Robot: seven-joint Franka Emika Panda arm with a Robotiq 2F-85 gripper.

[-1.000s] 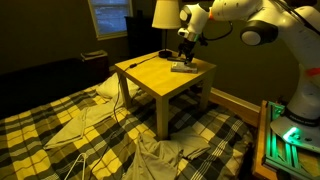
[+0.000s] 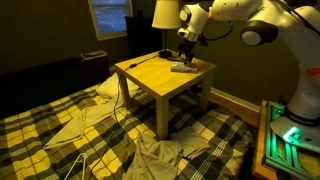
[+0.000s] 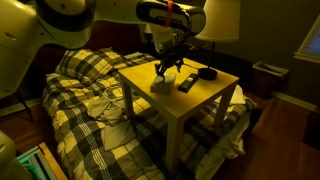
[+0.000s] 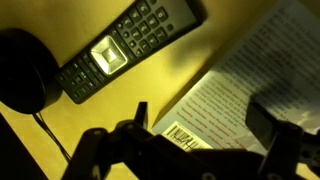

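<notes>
My gripper is open, its two dark fingers apart at the bottom of the wrist view. Between and beyond them lies a book (image 4: 240, 82), back cover up with printed text and a barcode; nothing is seen held. In exterior view 2 the book (image 3: 163, 86) rests near the table's edge, just below the gripper (image 3: 170, 70). A dark remote control (image 4: 128, 42) with a silver centre pad lies beside the book, apart from it. Exterior view 1 has the gripper (image 2: 186, 57) over the book (image 2: 184, 68); how much height separates them is hard to tell.
A lamp with a yellow shade (image 2: 180, 14) stands at the table's edge, its round black base (image 4: 25, 70) near the remote and trailing a cord (image 4: 52, 135). Much of the light table top (image 2: 148, 76) is bare. A bed with a checked cover (image 2: 60, 110) lies alongside.
</notes>
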